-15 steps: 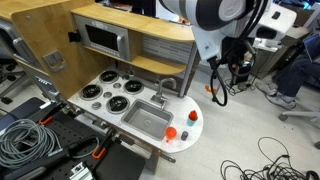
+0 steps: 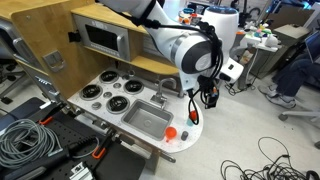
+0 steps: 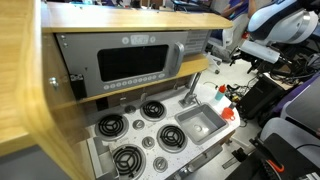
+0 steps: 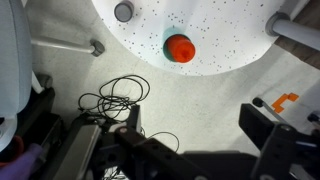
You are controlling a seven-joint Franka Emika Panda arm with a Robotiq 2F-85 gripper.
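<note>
My gripper (image 2: pixel 210 98) hangs above the right end of the white counter. In the wrist view the gripper is open, its dark fingers (image 4: pixel 278 150) wide apart with only floor and cables showing between them. A bottle (image 2: pixel 192 119) with a red top and teal body stands on the rounded counter end, below the gripper and apart from it. From above, its red top (image 4: pixel 179 49) shows as a round disc. A red round utensil (image 2: pixel 170 133) lies nearer the sink. Close by is a small dark object (image 2: pixel 185 135).
The grey sink (image 2: pixel 150 119) and its faucet (image 2: pixel 161 91) lie left of the bottle. Several black burners (image 3: pixel 152 110) sit beyond, below the microwave (image 3: pixel 130 62). Past the counter's edge, cables (image 2: pixel 272 172) lie on the floor.
My arm has come down and to the left in exterior view 1, bringing the gripper lower and nearer the bottle. The counter items have not visibly moved.
</note>
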